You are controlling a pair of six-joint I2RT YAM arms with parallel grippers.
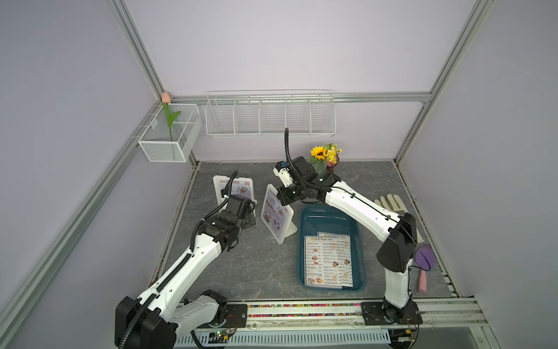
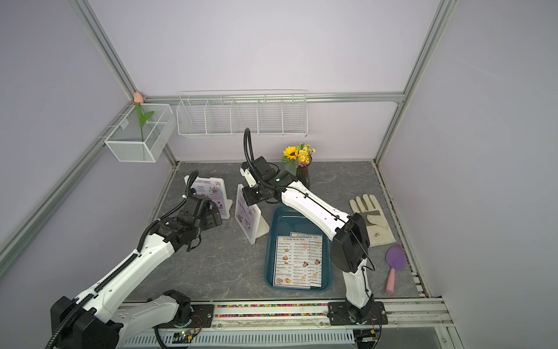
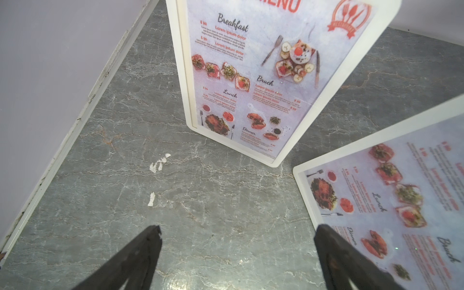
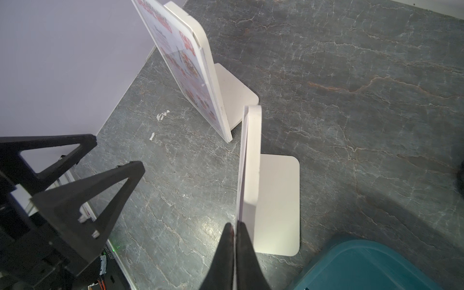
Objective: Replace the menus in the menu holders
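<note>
Two white menu holders carry menus with food pictures: the back holder (image 3: 280,72) and the near holder (image 4: 252,169), turned sideways beside the tray. Over the near holder's top, my right gripper is shut, its fingertips along the menu-side edge. A thin line shows between these fingers, but whether they grip the menu is unclear. My left gripper stands open in front of both holders, with only bare table between its fingers. Several replacement menus (image 1: 327,261) headed DIM SUM INN lie stacked in the blue tray (image 1: 360,261).
A vase of flowers (image 1: 325,156) stands behind the tray. Off to the right lie a glove (image 2: 375,224) and a purple paddle (image 2: 395,257). Scraps of white paper (image 3: 158,163) lie on the table before the back holder; the front left is clear.
</note>
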